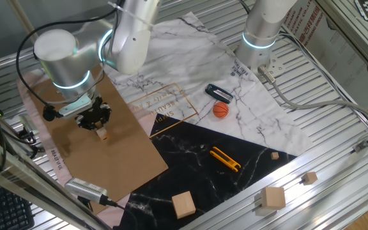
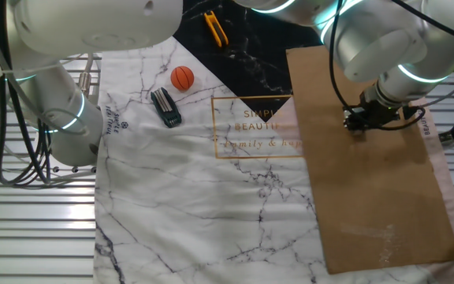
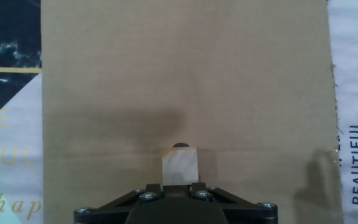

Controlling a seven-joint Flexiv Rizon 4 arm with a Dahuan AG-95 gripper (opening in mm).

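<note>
Over the brown cardboard (image 1: 123,160), my gripper (image 1: 99,126) points downward. It is shut on a small pale block (image 3: 180,167), whose light face sticks out past the fingers in the wrist view. A dark rounded edge peeks out just beyond that face; what it belongs to is unclear. From exterior view 1 the block (image 1: 103,134) shows a brownish-orange lower end close to the board, but whether it touches is hard to tell. In exterior view 2 the arm and cables mostly cover the gripper (image 2: 355,125), and the block cannot be made out.
An orange ball (image 1: 220,110), a dark green-black tool (image 1: 219,93) and a yellow cutter (image 1: 225,159) lie on the marble-patterned cloth. Several wooden blocks, including a large one (image 1: 183,204), sit along the front. Faint whitish marks (image 2: 386,237) show on the cardboard.
</note>
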